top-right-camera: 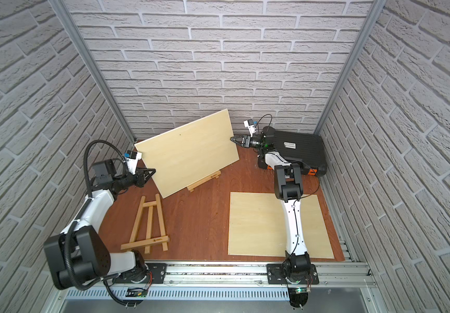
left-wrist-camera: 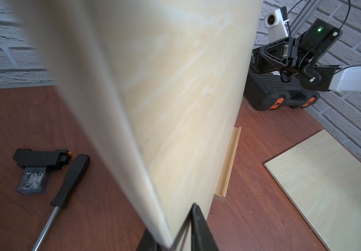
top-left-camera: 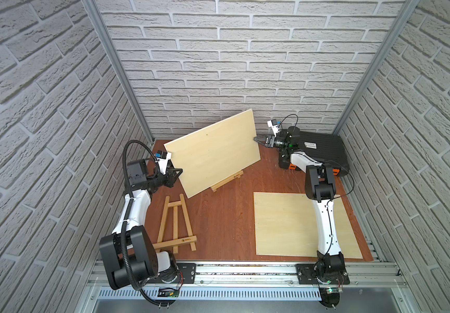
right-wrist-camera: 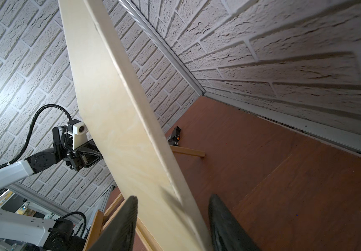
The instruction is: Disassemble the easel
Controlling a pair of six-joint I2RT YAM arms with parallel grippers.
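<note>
A large plywood board (top-left-camera: pixel 211 151) is raised and tilted between both arms. My left gripper is at its left edge, board between the fingers; how tightly they close on it is unclear. My right gripper is open around the board's right edge. A wooden strip (top-left-camera: pixel 227 180) sits under the board. At the front left, the easel's wooden frame (top-left-camera: pixel 188 219) lies flat on the table (top-left-camera: pixel 225 224).
A second board (top-left-camera: pixel 287 224) lies at the front right. A black case (top-left-camera: pixel 324 140) stands at the back right. A screwdriver (left-wrist-camera: pixel 72 177) and a small black device (left-wrist-camera: pixel 38 156) lie behind the board. The front middle is clear.
</note>
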